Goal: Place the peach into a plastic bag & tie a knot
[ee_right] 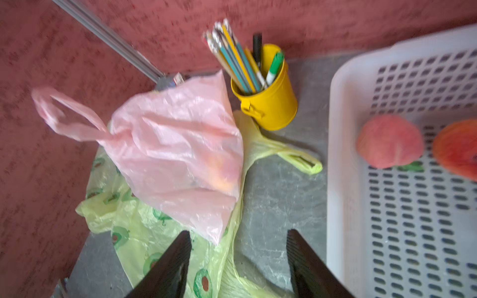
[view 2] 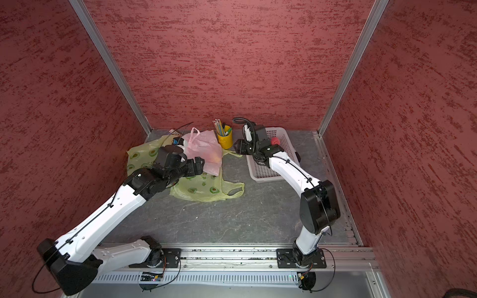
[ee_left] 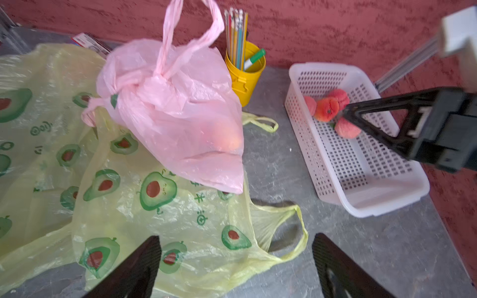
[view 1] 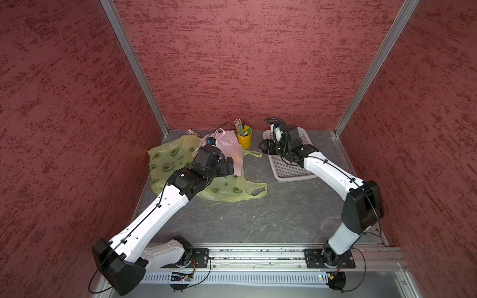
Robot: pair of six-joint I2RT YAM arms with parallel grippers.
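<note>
A pink plastic bag (ee_left: 169, 109) lies on the avocado-print bag, its neck drawn into a knot (ee_left: 159, 92) in the left wrist view. A yellow-orange round shape, seemingly a peach (ee_left: 226, 134), shows through its thin film. One pink handle loop (ee_left: 213, 29) sticks up above the knot. Over the near side of the bag my left gripper (view 1: 227, 166) is open and empty. To the bag's right, beside the basket's left rim, my right gripper has its fingers apart, narrower than the left's, with nothing between them.
Yellow-green avocado bags (ee_left: 149, 218) spread beneath. Behind stands a yellow pencil cup (ee_right: 278, 99). At right, a white basket (ee_left: 342, 198) holds several peaches (ee_right: 390, 141). The grey table in front (view 1: 233, 218) is clear.
</note>
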